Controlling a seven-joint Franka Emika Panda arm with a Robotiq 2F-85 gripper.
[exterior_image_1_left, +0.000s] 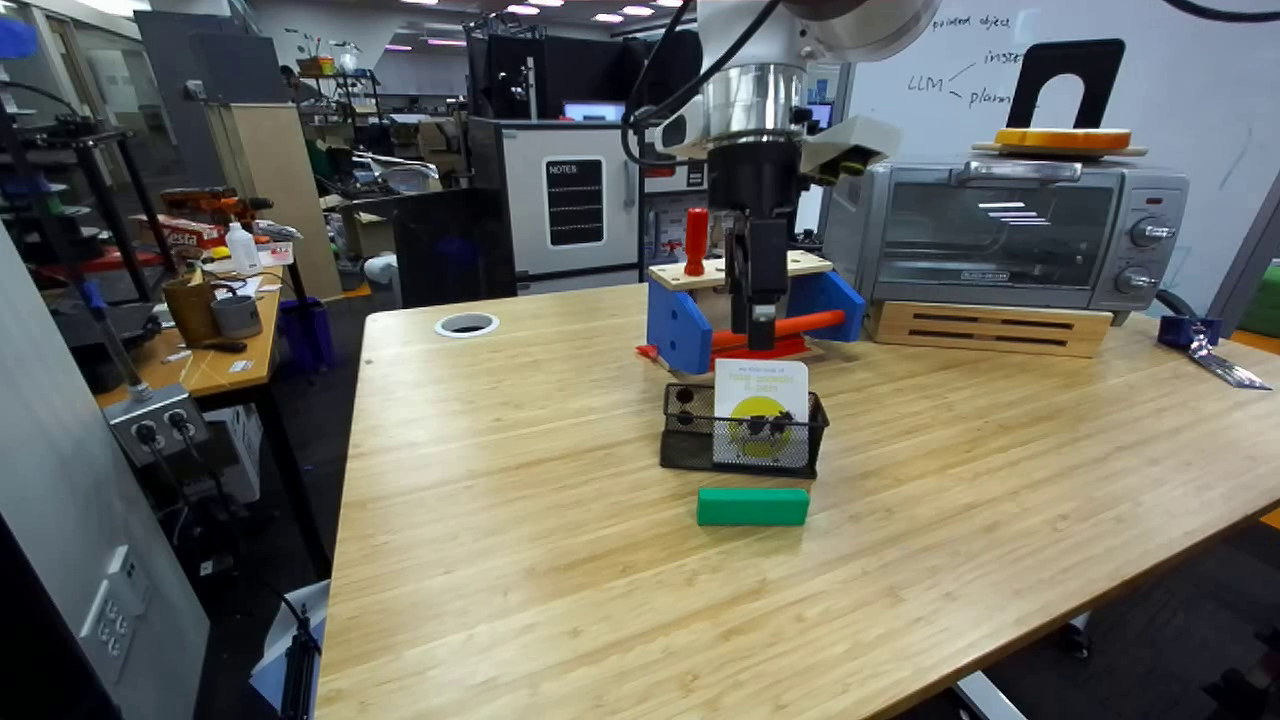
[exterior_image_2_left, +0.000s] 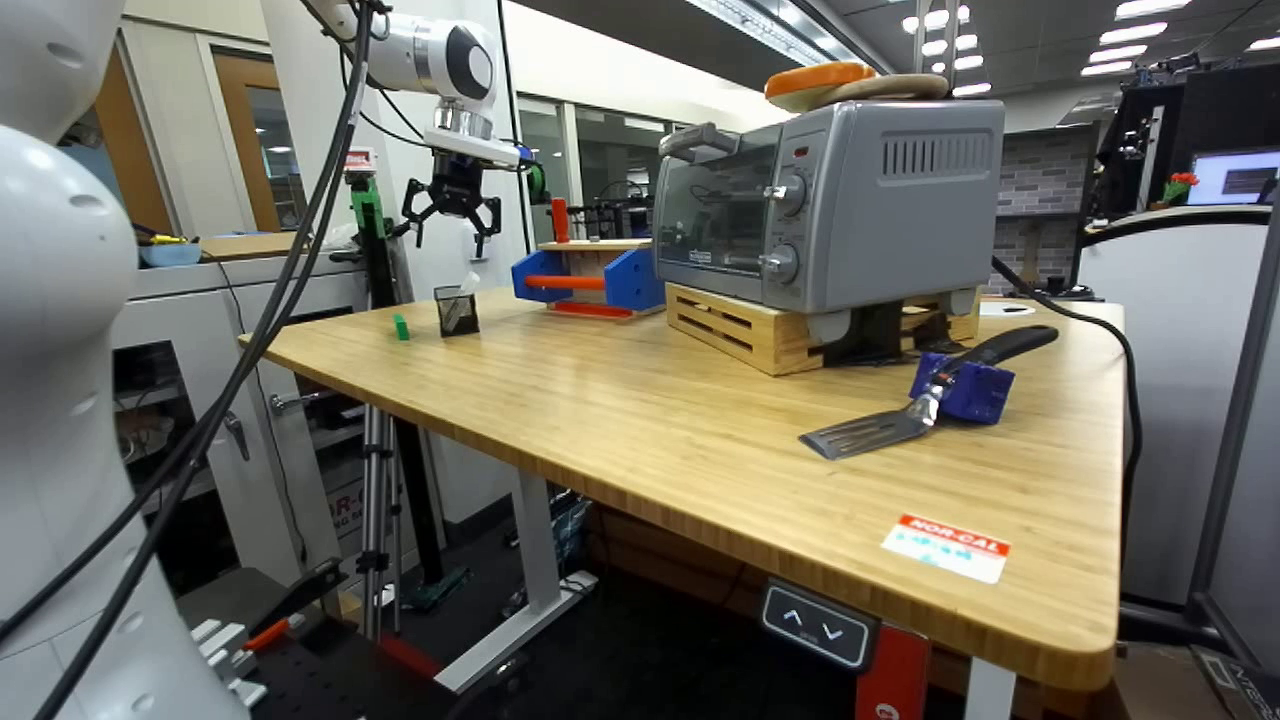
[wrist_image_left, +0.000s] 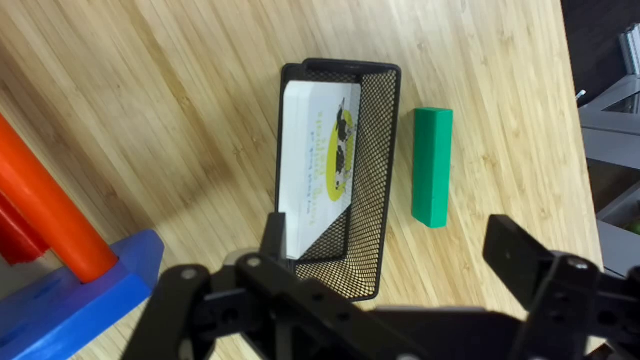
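Observation:
A black mesh basket (wrist_image_left: 373, 174) stands on the wooden table with a white card or small book (wrist_image_left: 306, 162) inside, leaning against one long side; a cow on a yellow circle is printed on it. Beside the basket, parallel to its long side, lies a green block (wrist_image_left: 432, 168). My gripper hangs above the table, its fingers spread wide with nothing between them. In exterior view 2 the open gripper (exterior_image_2_left: 452, 240) is seen well above the basket (exterior_image_2_left: 457, 312) and the block (exterior_image_2_left: 401, 326).
Behind the basket stands a blue and red toy workbench (exterior_image_1_left: 681, 330) with an upright red peg (exterior_image_1_left: 696, 242). A toaster oven (exterior_image_1_left: 996, 240) sits on a wooden crate (exterior_image_1_left: 990, 330) to the right. Further right lies a spatula (exterior_image_2_left: 870, 432). The table's left and front areas are bare.

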